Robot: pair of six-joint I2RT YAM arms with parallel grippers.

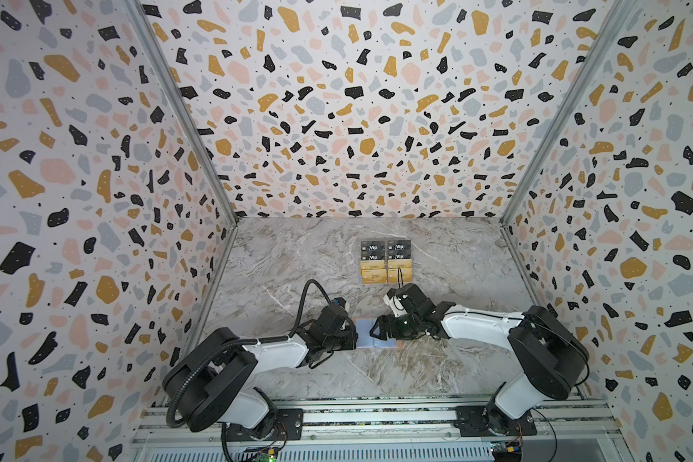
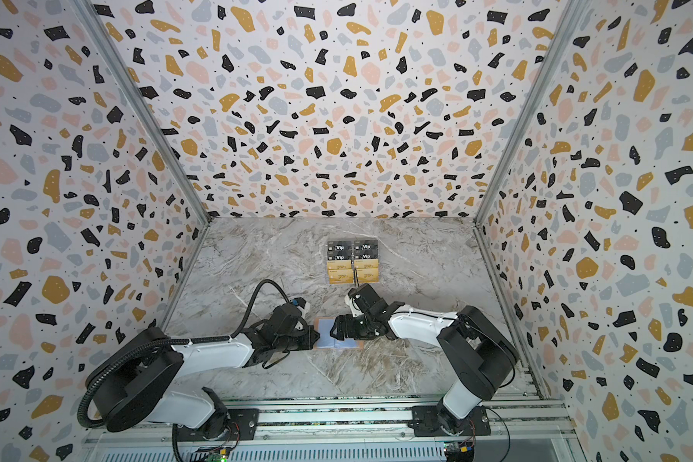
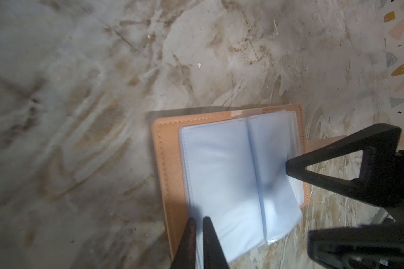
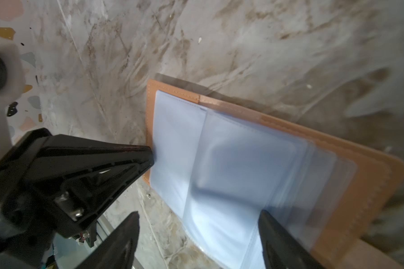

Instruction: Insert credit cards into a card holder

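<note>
The open card holder, tan with pale blue clear sleeves (image 3: 220,174), lies flat between my grippers. My left gripper is at its left edge, fingertips close together over the sleeve edge; whether anything is between them is unclear. My right gripper is open over the right sleeves, its blurred fingers either side of them. In the top left view, the black and gold credit cards (image 1: 385,260) lie in two columns behind the holder.
The marble table (image 1: 285,254) is clear at both sides and in front of the holder. Patterned walls enclose it at the back and sides.
</note>
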